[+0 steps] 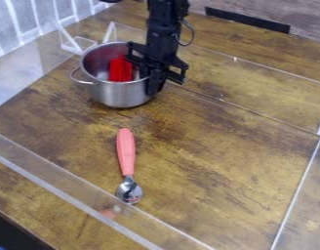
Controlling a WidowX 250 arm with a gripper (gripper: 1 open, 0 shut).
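Note:
My dark gripper (155, 70) reaches down from the top over the right side of a steel pot (116, 92), its tips at or inside the rim; whether they are open or shut is hard to make out. A red object (120, 69) sits inside the pot. In front, a spoon with a pink handle (126, 153) lies on the wooden table, its metal head toward the near edge.
A clear plastic brace (74, 44) stands behind the pot at the upper left. The wooden table (241, 137) is clear on the right. A clear strip runs along the left and near edge.

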